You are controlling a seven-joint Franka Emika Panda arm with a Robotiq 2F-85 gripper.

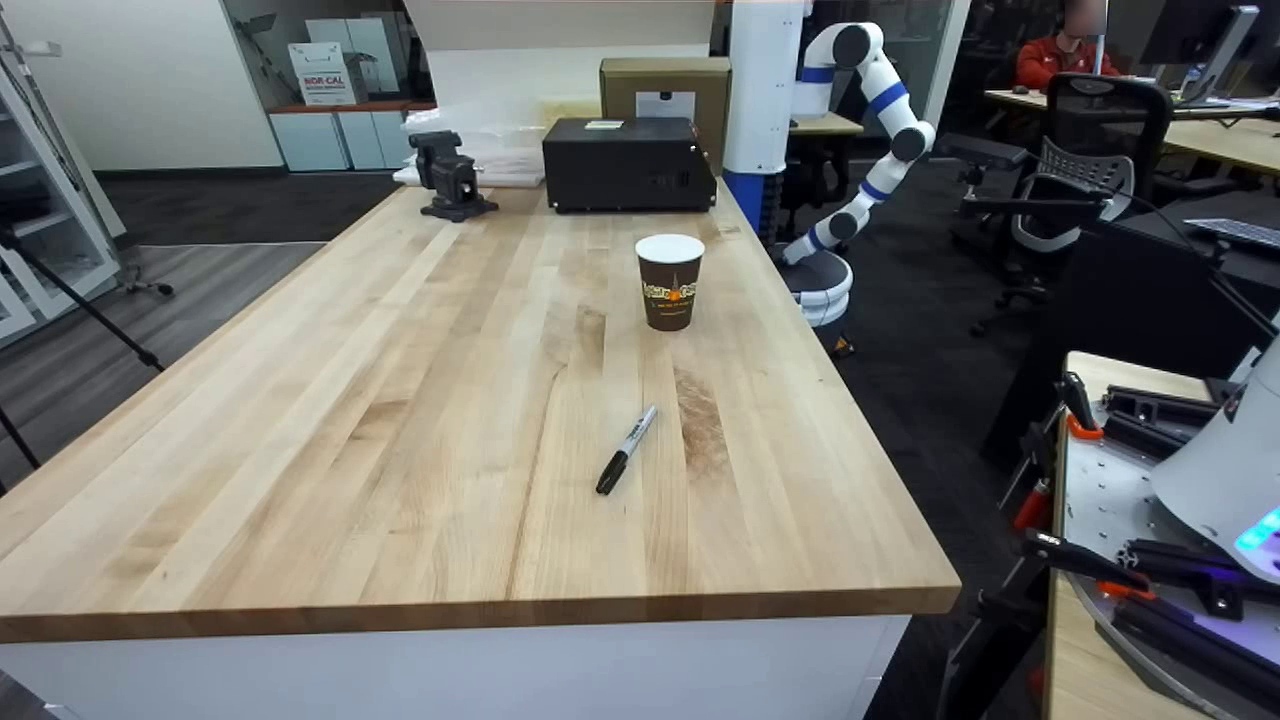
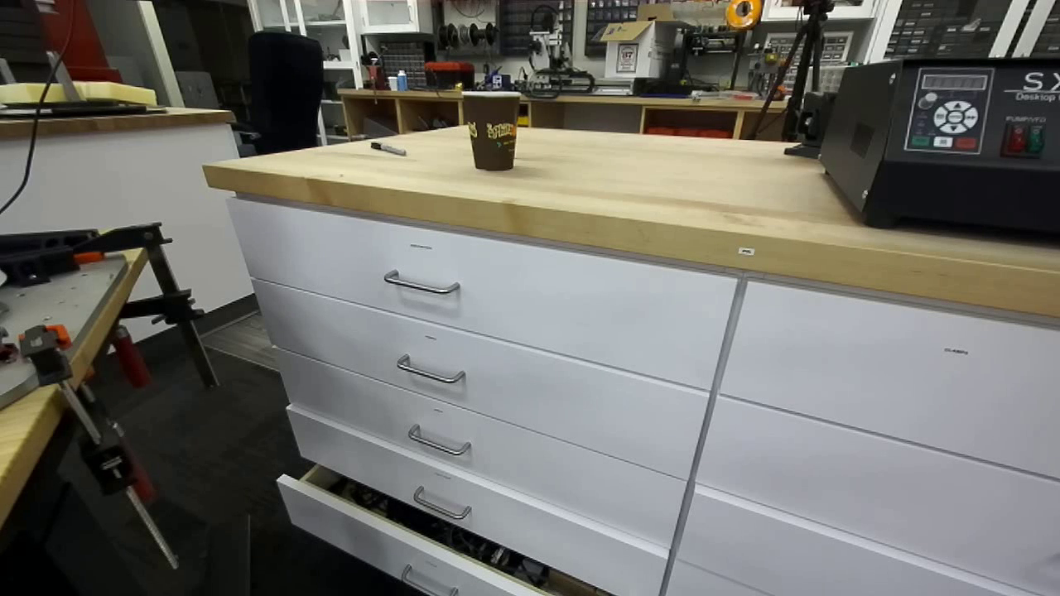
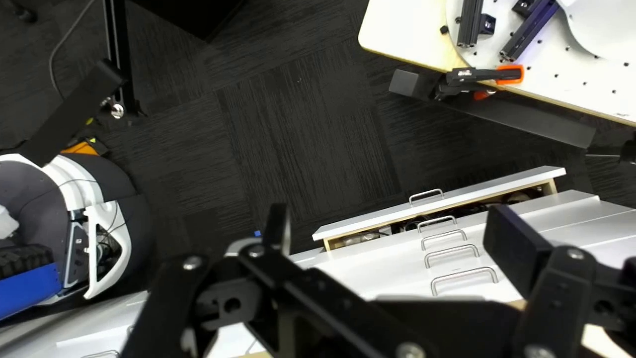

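A black-and-grey marker (image 1: 627, 451) lies on the wooden table (image 1: 396, 480), its black cap toward the front edge. Behind it, closer to the right edge, stands an upright brown paper cup (image 1: 668, 288) with a white top. Both show again in exterior view 2, the cup (image 2: 493, 132) with the marker (image 2: 388, 149) to its left. Only the wrist view has my gripper; it is open, its black fingers far apart with nothing between them. Below it are the floor and the cabinet's drawers, and neither cup nor marker appears there.
A black control box (image 1: 626, 166) and a small dark vise (image 1: 451, 178) occupy the table's far end. One low drawer (image 2: 397, 536) juts out from the white cabinet. Clamps (image 1: 1086, 564) line the robot's stand. Much of the tabletop's left and middle is bare.
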